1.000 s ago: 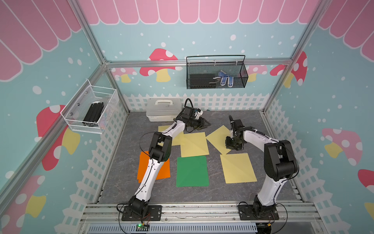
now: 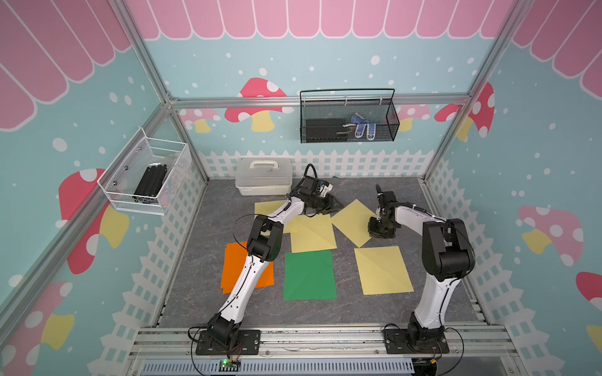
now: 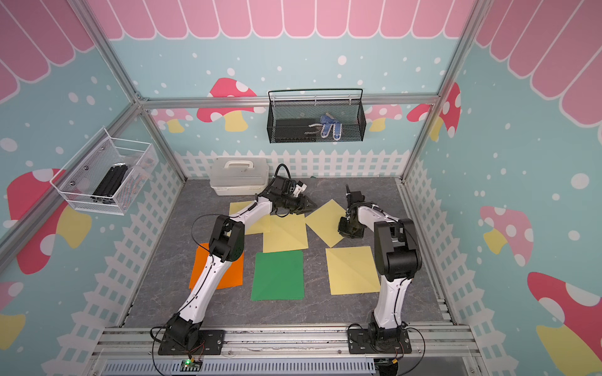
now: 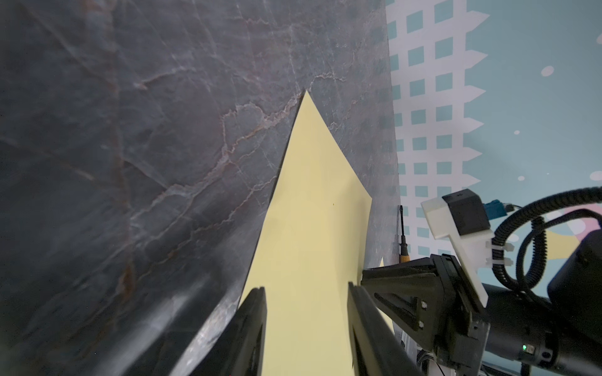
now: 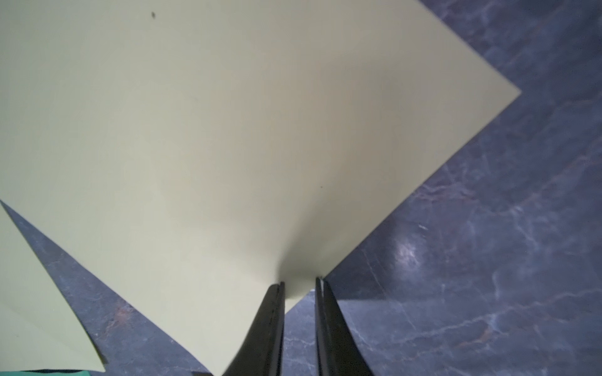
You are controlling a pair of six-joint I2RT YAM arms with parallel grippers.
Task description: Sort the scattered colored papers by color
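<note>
A yellow sheet (image 2: pixel 353 220) lies turned like a diamond between my two grippers. My right gripper is shut on its edge, and the paper bends slightly at the fingertips. Above the sheet's left side, my left gripper stands part open; only yellow paper below shows between its fingers. Another yellow sheet (image 2: pixel 313 237) lies at the middle, beside one partly hidden by the left arm (image 2: pixel 268 206). A fourth yellow sheet (image 2: pixel 383 270) is at front right. The green paper (image 2: pixel 310 275) lies front centre, and stacked orange sheets (image 2: pixel 233 266) are partly under the left arm.
A lidded white box (image 2: pixel 264 175) stands at the back left. A black wire basket (image 2: pixel 349 119) and a white one (image 2: pixel 147 175) hang on the walls. Bare tabletop (image 2: pixel 203 216) shows at the left and along the front.
The diamond-turned sheet has rotated a little and shifted slightly with my right gripper, which moved a bit right. My left gripper has come slightly forward and right, closer to that sheet.
</note>
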